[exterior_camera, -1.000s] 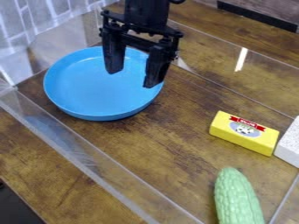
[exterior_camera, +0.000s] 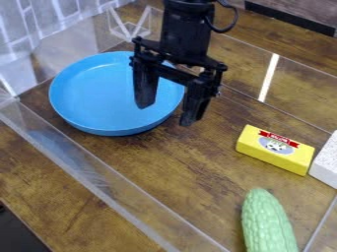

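My black gripper stands open over the right part of a blue plate at the upper left, its two fingers spread apart and pointing down. I see nothing held between them. Whether the fingertips touch the plate or the table is unclear.
A yellow box lies to the right, with a white object at the right edge. A green corn-shaped or cucumber-like object lies at the lower right. A clear barrier runs along the left. The middle of the wooden table is bare.
My gripper has moved a little toward the front of the view and to the right. The objects on the table look unmoved.
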